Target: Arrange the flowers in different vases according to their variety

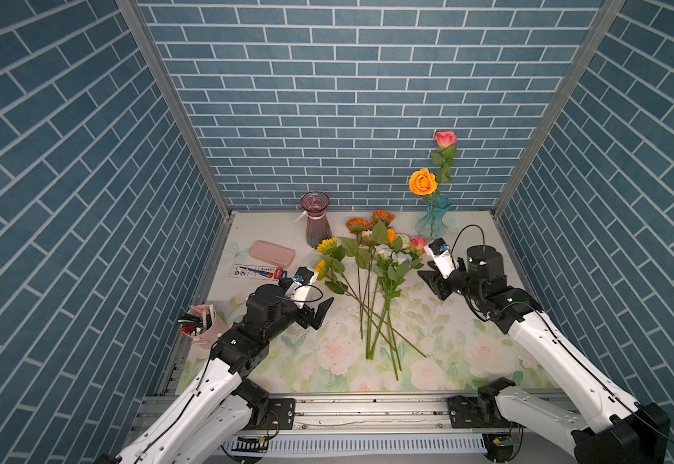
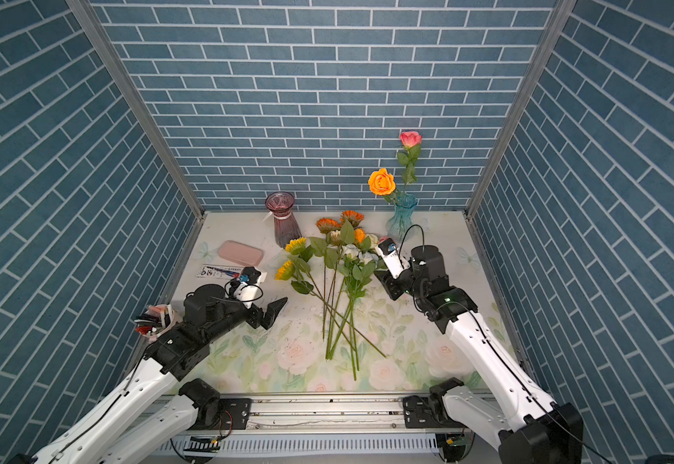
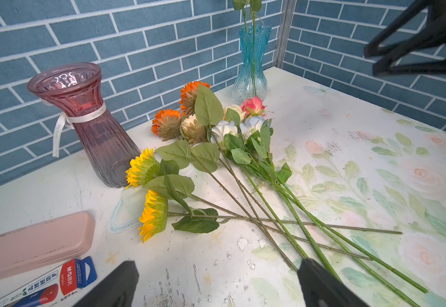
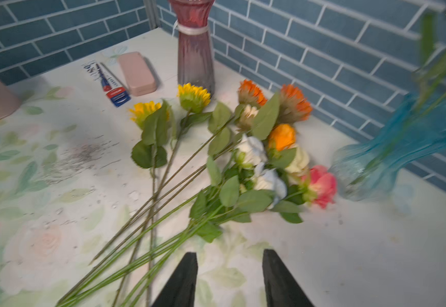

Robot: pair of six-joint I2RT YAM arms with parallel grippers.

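Observation:
A pink rose (image 1: 445,139) and an orange rose (image 1: 423,182) stand in the blue glass vase (image 1: 433,222) at the back right. The purple glass vase (image 3: 97,128) at the back left looks empty. Between them lies a crossed heap of loose stems: yellow sunflowers (image 3: 154,215), orange sunflowers (image 3: 189,97), white roses (image 4: 269,184), an orange rose (image 4: 282,136) and a pink rose (image 4: 321,186). My left gripper (image 1: 319,311), open and empty, is left of the stems. Open as well, my right gripper hovers right of the heap, nothing between its fingers.
A pink case (image 1: 272,253) and a printed pen packet (image 1: 256,272) lie on the left. Behind my left arm stands a pink cup of pens (image 1: 204,324). Bare table shows at the front and right.

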